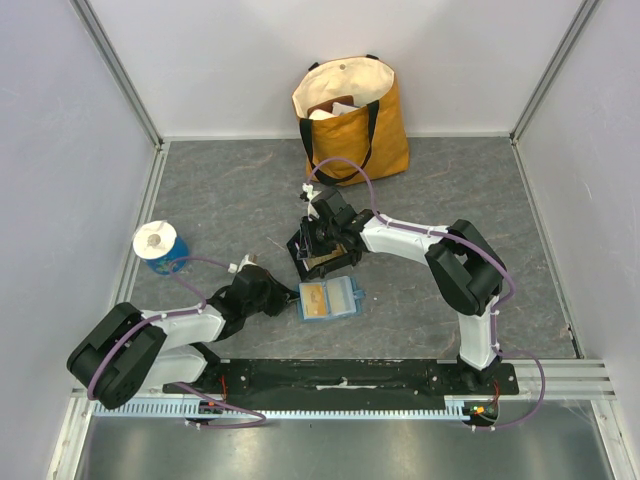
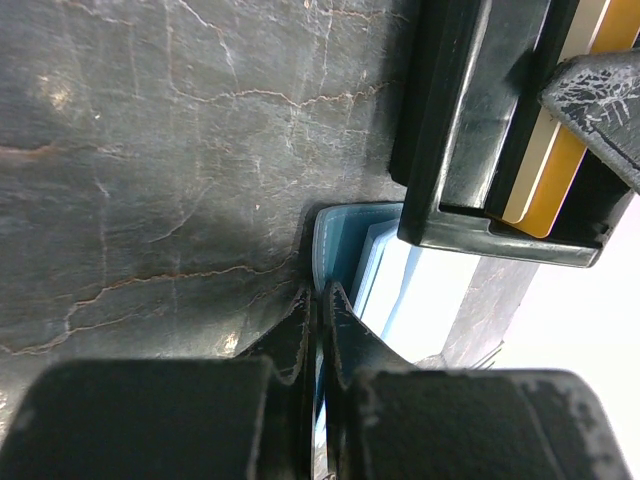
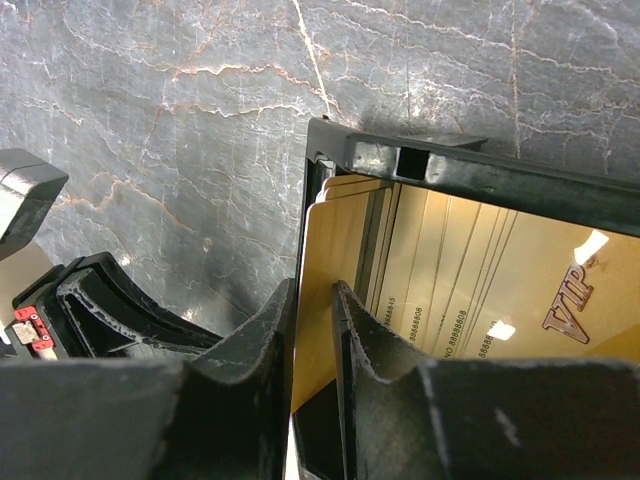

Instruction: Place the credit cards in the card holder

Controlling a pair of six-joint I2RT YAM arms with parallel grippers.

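A blue card holder lies open on the table, a gold card in its left pocket and a pale pocket on the right. My left gripper is shut on its left edge; in the left wrist view the blue edge runs into the closed fingertips. Behind the holder stands a black box with several gold cards on edge. My right gripper is part open at the box's end, its fingers astride the end card. Whether they touch that card, I cannot tell.
An orange tote bag stands at the back wall. A blue-and-white container sits at the left. The box nearly touches the holder, and the two grippers are close together. Free table lies to the right.
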